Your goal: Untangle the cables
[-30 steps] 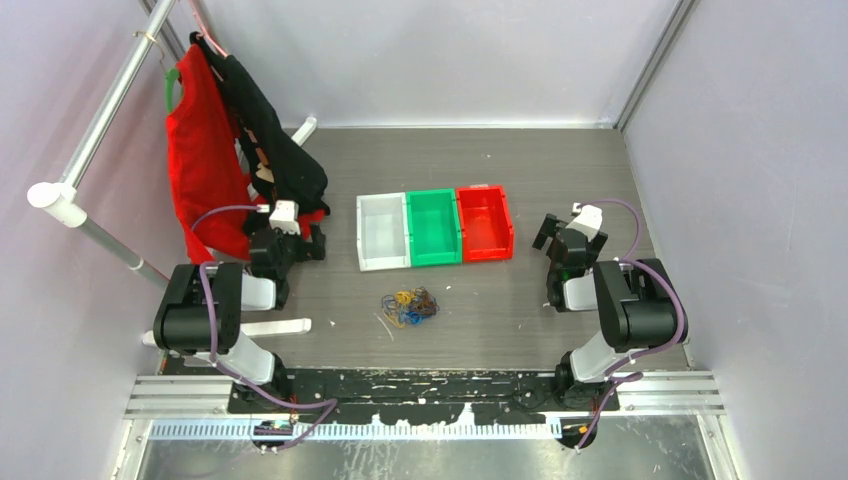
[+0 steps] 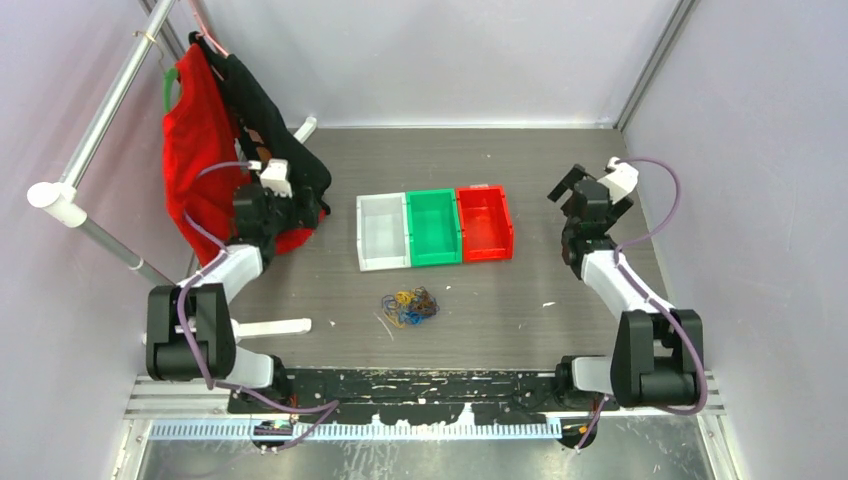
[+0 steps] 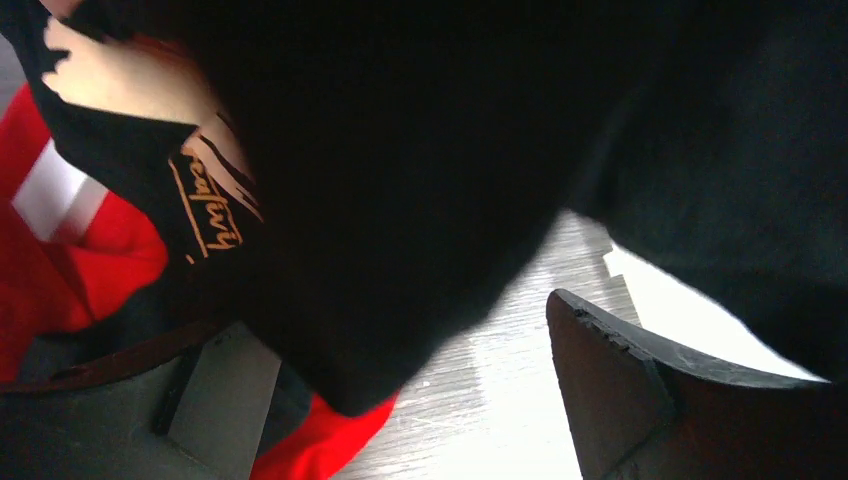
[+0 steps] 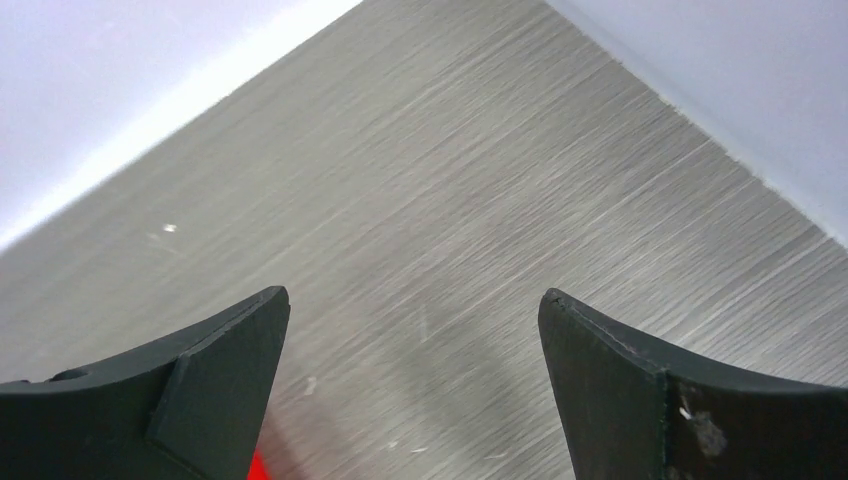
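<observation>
A tangled heap of thin blue, yellow and brown cables (image 2: 411, 307) lies on the table in front of the bins. Both arms are well away from it. On the left, my gripper is open among the hanging clothes, with black cloth (image 3: 400, 200) close before its camera; whether the cloth touches the fingers I cannot tell. My right gripper stands open over bare table at the right side, nothing between its fingers. The cables do not show in either wrist view.
White (image 2: 384, 262), green (image 2: 435, 258) and red (image 2: 487, 254) bins stand joined in a row behind the cables. Red and black garments (image 2: 200, 130) hang from a rail at the left, right by the left arm. Bare table surrounds the heap.
Both arms have reached farther toward the back from their folded poses. The left gripper has moved into the clothes and pushed them; the right has shifted back and rightward. The cables are unmoved.
</observation>
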